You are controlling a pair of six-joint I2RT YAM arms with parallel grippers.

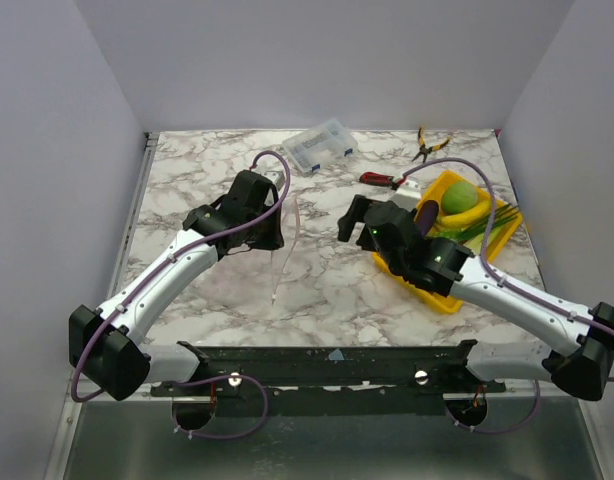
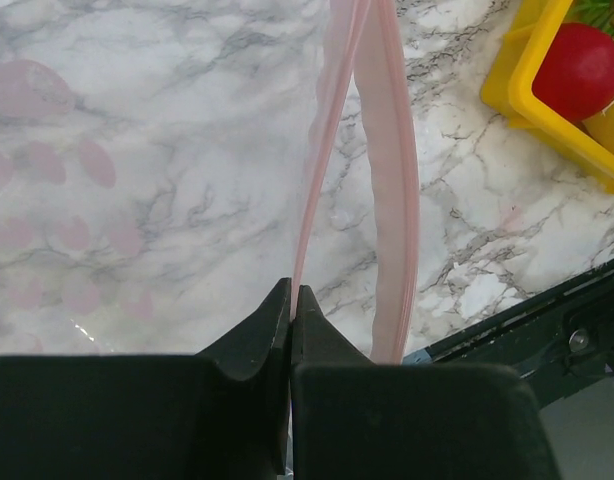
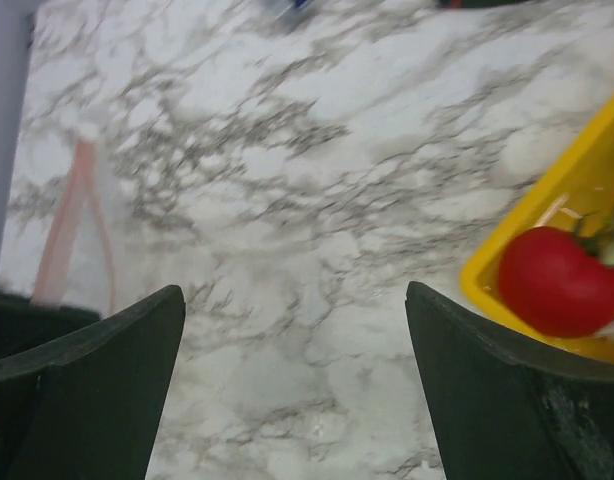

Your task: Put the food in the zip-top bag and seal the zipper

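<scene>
The clear zip top bag [image 2: 396,200] lies on the marble table with its pink-edged mouth parted; one edge is pinched between the fingertips of my left gripper, which is shut. In the right wrist view, part of the bag's mouth [image 3: 79,225] stands at the far left. My right gripper is open and empty, hovering between the bag and the yellow basket [image 1: 450,303]. The food is in that basket: a green cabbage [image 1: 459,196], bananas [image 1: 465,217], an eggplant [image 1: 426,216], leafy greens and a red tomato-like item [image 3: 555,283]. No food shows inside the bag.
At the back lie a clear divided box [image 1: 319,146], a red-handled tool [image 1: 378,180] and pliers [image 1: 427,147]. Bare marble stretches between bag and basket. A dark rail [image 1: 287,360] borders the front.
</scene>
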